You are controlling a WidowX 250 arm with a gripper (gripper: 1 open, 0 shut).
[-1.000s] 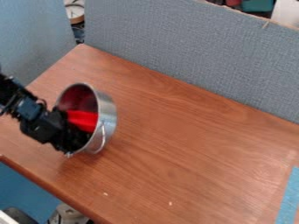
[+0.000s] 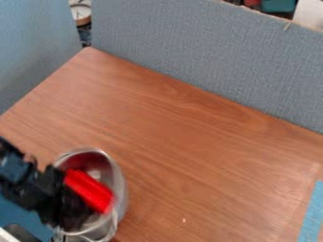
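Observation:
A silver metal pot (image 2: pixel 108 171) lies at the lower left edge of the wooden table, reaching to the bottom of the view. A red object (image 2: pixel 89 188) is inside it. My black gripper (image 2: pixel 66 203) comes in from the left and overlaps the pot's left side beside the red object. Its fingers are dark and bunched, so I cannot tell how they stand or whether they hold anything.
The wooden table (image 2: pixel 202 151) is clear to the right and back. Grey padded walls (image 2: pixel 202 57) bound the back and left. A blue strip (image 2: pixel 312 213) lies at the right edge.
The pot, the red object and my gripper have moved down toward the table's near edge. The pot's opening now faces more upward, showing more of the red object.

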